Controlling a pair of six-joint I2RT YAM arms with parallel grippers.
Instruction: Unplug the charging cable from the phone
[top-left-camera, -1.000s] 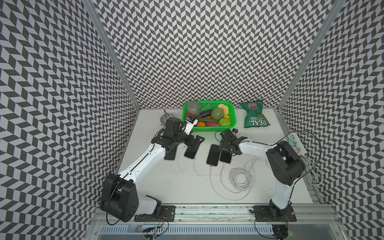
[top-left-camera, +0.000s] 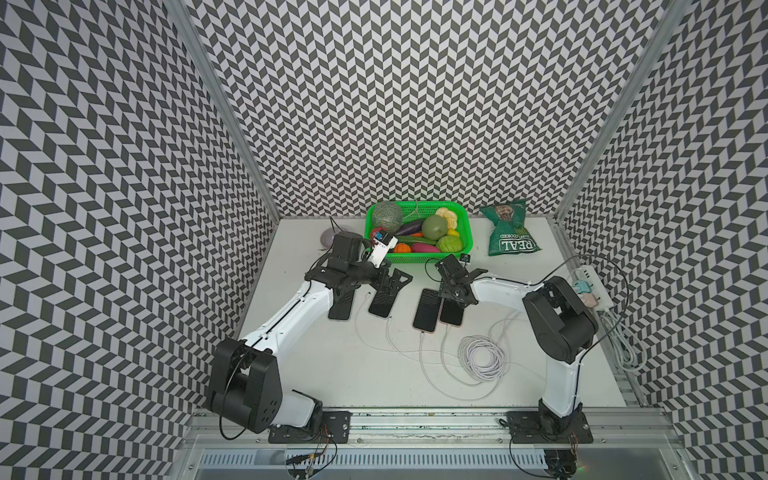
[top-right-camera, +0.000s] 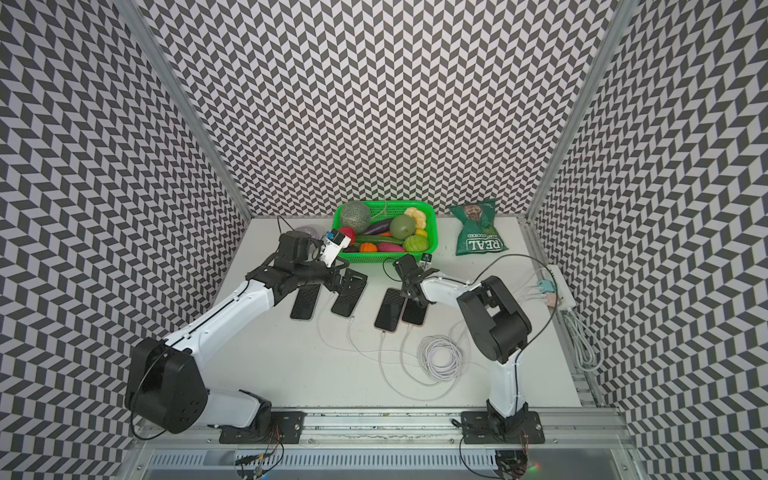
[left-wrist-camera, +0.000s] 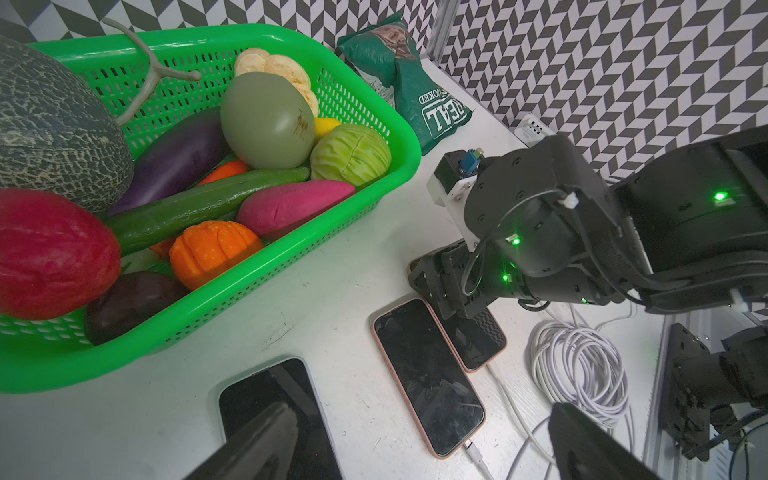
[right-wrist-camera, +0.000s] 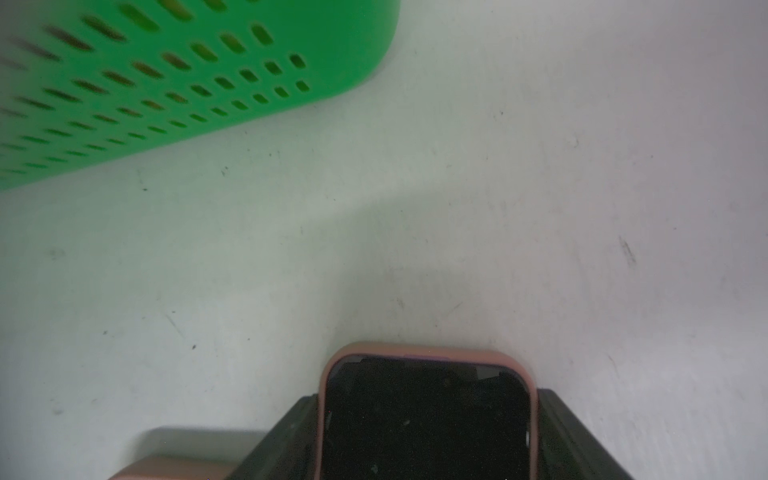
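Note:
Several black-screened phones lie on the white table, white cables trailing toward the front. In the left wrist view a pink-edged phone has a white plug at its lower end; another phone beside it also has a cable. My left gripper is open above the table, over or near a dark phone. My right gripper has its fingers at both long sides of a pink-edged phone's top end; whether they grip it is unclear.
A green basket of produce stands at the back, a crisp bag to its right. A cable coil lies front right, a power strip at the right edge. The front left of the table is clear.
My right arm has shifted slightly leftward and back, its wrist over the right phones. The left arm has moved a little.

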